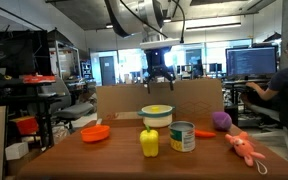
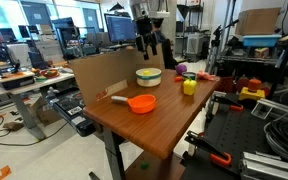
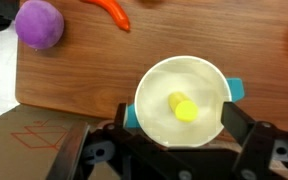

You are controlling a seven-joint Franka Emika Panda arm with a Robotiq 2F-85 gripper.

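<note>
A white pot with teal handles stands near the back of the wooden table, against the brown panel. Inside it lies a small yellow object, seen from above in the wrist view. My gripper hangs above the pot, clear of it. In the wrist view its two dark fingers are wide apart on either side of the pot's near part, with nothing held between them. A yellow pepper and an open can are at the table's front.
An orange bowl sits to one side of the pot. On the other side are a purple ball, a red pepper and a pink plush toy. Cardboard panels stand behind the pot. Bare wood shows between the bowl and the yellow pepper.
</note>
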